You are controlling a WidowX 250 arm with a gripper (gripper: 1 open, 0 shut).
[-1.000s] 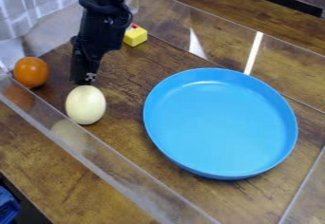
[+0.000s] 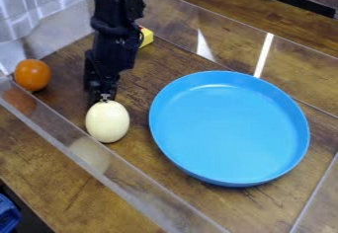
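Observation:
My black gripper (image 2: 106, 79) reaches down from the top left, its fingertips low over the wood just behind a cream ball-shaped object (image 2: 109, 122); the dark fingers blend into shadow, and nothing is visible held between them. An orange round object (image 2: 32, 74) sits at the left. A large blue plate (image 2: 228, 128) fills the right middle. A small yellow block (image 2: 145, 38) lies behind the arm.
A clear plastic wall (image 2: 93, 154) runs along the left and front left. The wooden surface is free at the back right and between the arm and the plate's back edge.
The cream object has shifted to the right, toward the plate. My gripper has moved down and slightly toward the front, partly covering the yellow block's left side.

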